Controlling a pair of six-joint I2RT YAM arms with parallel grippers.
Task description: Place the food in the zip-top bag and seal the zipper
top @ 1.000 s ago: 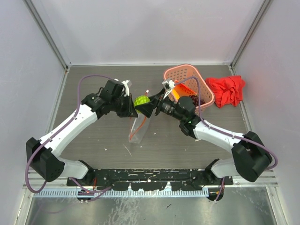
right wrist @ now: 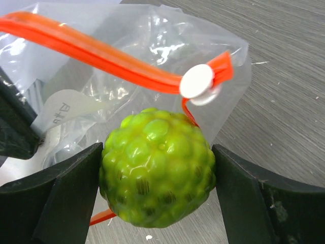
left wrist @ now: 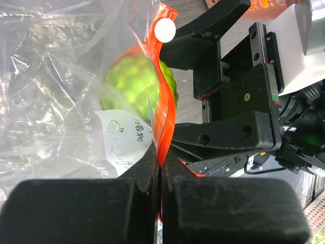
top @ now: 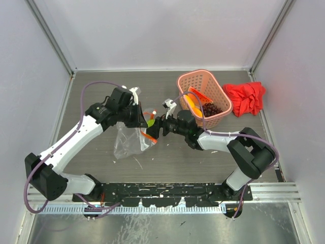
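The clear zip top bag hangs by its orange-edged mouth, which my left gripper is shut on. A white slider sits near one end of that edge. Behind the clear film in the left wrist view is a bumpy green fruit, in the bag's mouth. My right gripper reaches in from the right, its fingers open wide. In the right wrist view the same fruit fills the space between its fingertips, and the bag lies beyond it.
A pink basket at the back right holds dark grapes and yellow and orange food. Crumpled red cloth lies to its right. Bare table shows in front of the bag and along the left.
My right gripper has moved down and left with the fruit, from above the bag to its mouth. The bag has swung and spread leftward. My left gripper has barely shifted.
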